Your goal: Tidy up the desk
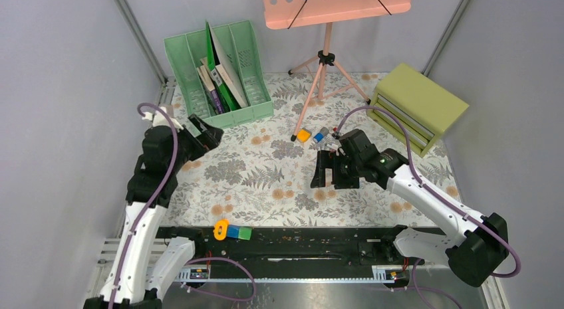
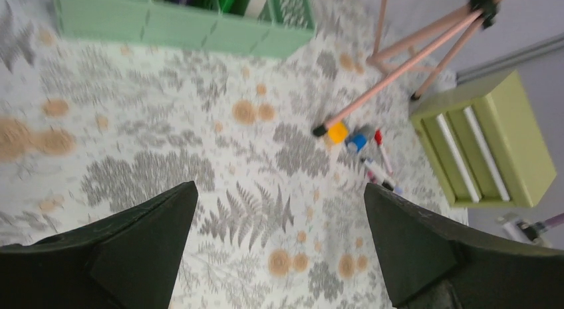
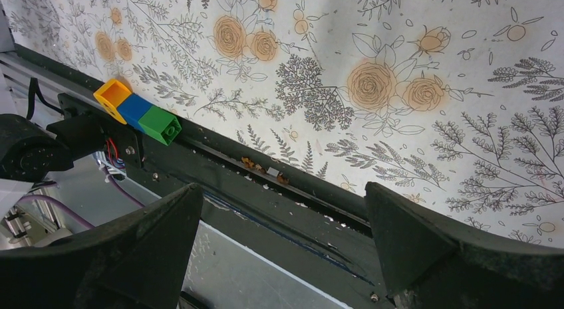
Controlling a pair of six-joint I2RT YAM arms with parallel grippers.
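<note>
Books and a green folder (image 1: pixel 217 63) stand in the green organizer (image 1: pixel 244 115) at the back left. Just in front of its left part hangs my left gripper (image 1: pixel 207 131), open and empty. My right gripper (image 1: pixel 320 171) is open too, over the middle right of the desk, nothing between its fingers. Joined yellow, blue and green blocks (image 3: pixel 138 112) lie at the desk's front edge. Near the music stand's front foot are a yellow block (image 2: pixel 337 132) and a small blue item (image 2: pixel 357 142). Several pens (image 2: pixel 380 171) lie beside them, largely hidden by my right arm in the top view.
A pink music stand (image 1: pixel 328 38) rises at the back, its tripod legs spread on the desk. An olive drawer box (image 1: pixel 422 100) occupies the back right. Patterned desktop (image 1: pixel 259 196) lies bare across the middle and front.
</note>
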